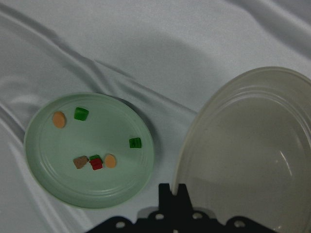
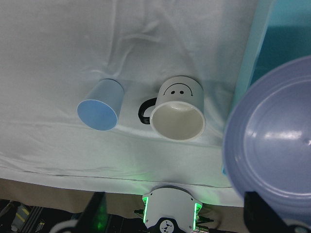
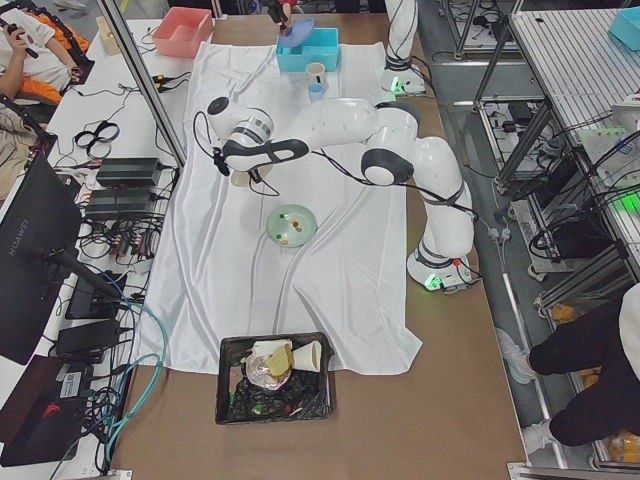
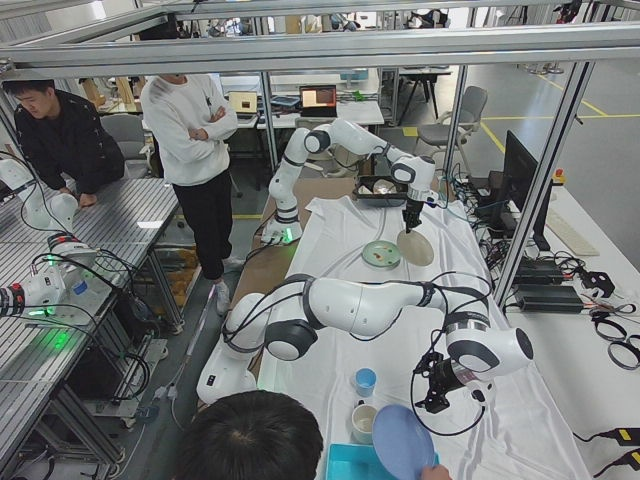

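Observation:
My left gripper is shut on the rim of a translucent beige plate, held beside the green plate, which bears several small food pieces in the left wrist view. In the right wrist view, my right gripper stands open above a blue cup and a smiley mug. A purple plate is held by a person's hand at the blue basin.
A black bin with waste stands at the cloth's near end. A pink basin sits on the side table among cables and equipment. The middle of the white cloth is mostly clear.

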